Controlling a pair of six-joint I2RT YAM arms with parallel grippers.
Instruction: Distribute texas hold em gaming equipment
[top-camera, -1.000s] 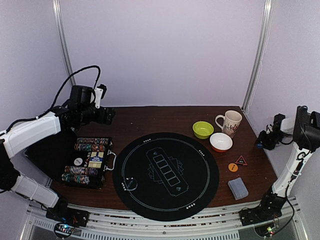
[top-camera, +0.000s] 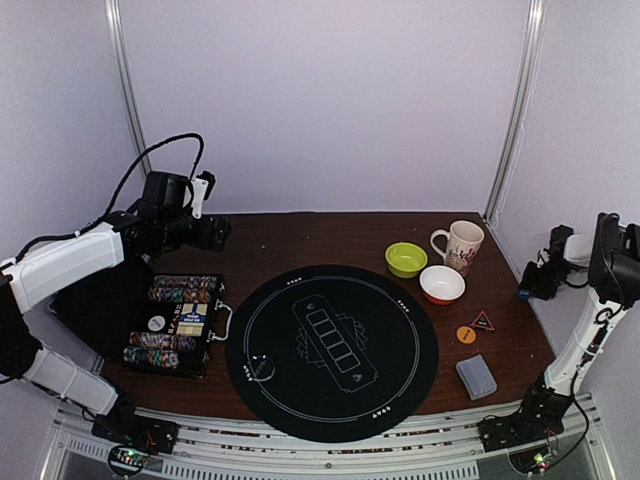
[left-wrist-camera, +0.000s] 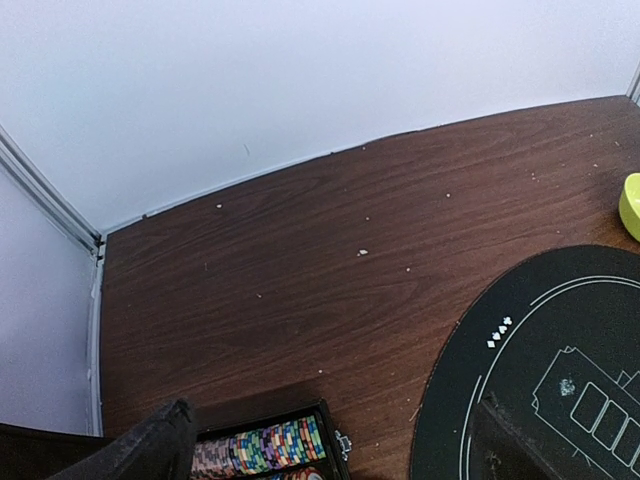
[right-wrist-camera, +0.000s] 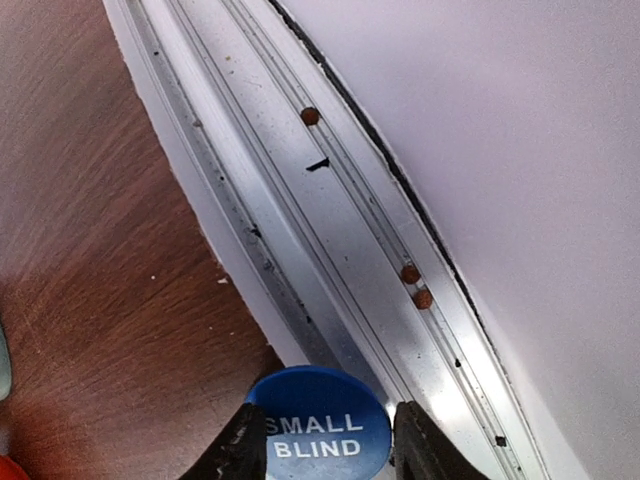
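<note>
The blue SMALL BLIND button (right-wrist-camera: 320, 440) sits between the fingertips of my right gripper at the table's right edge; whether they grip it is unclear. My left gripper hangs open and empty above the open chip case (top-camera: 180, 350), which holds chip rows and card decks. The black round poker mat (top-camera: 290, 390) lies mid-table. An orange button (top-camera: 466, 335), a triangular red button (top-camera: 481, 322) and a grey card deck (top-camera: 476, 376) lie right of the mat.
A green bowl (top-camera: 406, 258), a white-and-orange bowl (top-camera: 443, 283) and a mug (top-camera: 463, 247) stand at the back right. The back left of the table is clear. Walls and a metal rail (right-wrist-camera: 340, 280) border the table.
My right gripper has shifted slightly rightward and down in the top view. The left arm and objects on the table look unchanged.
</note>
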